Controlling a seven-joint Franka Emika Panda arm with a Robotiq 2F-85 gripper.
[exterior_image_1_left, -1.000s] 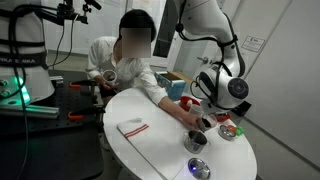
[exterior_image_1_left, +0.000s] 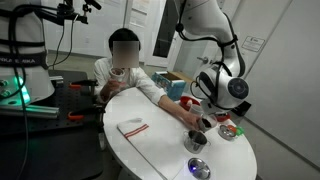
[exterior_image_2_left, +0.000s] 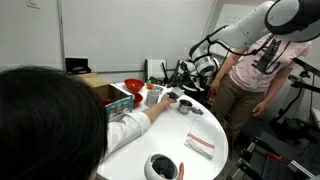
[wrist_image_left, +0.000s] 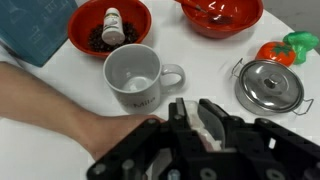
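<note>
In the wrist view my gripper is shut on a small pale object (wrist_image_left: 208, 133), mostly hidden by the fingers; what it is I cannot tell. A person's hand (wrist_image_left: 125, 128) reaches in from the left, right beside the fingers and perhaps touching the object. Just beyond stands a white mug (wrist_image_left: 135, 80), upright and apart from the fingers. From outside, the arm bends down over the far part of the white table (exterior_image_1_left: 135, 105), with the gripper (exterior_image_1_left: 211, 117) low beside the person's hand (exterior_image_1_left: 190, 118).
Beyond the mug sits a red bowl (wrist_image_left: 88, 22) of dark bits with a small bottle (wrist_image_left: 112, 27). Another red bowl (wrist_image_left: 222, 15), a tomato (wrist_image_left: 272, 52) and a lidded steel pot (wrist_image_left: 268, 86) lie to the right. Close by is an open pot (exterior_image_1_left: 195, 141). A folded cloth (exterior_image_1_left: 133, 127) lies nearer.
The person's other hand, with a cup, has shifted slightly near their body. My arm and the hand beside the gripper look unmoved.
</note>
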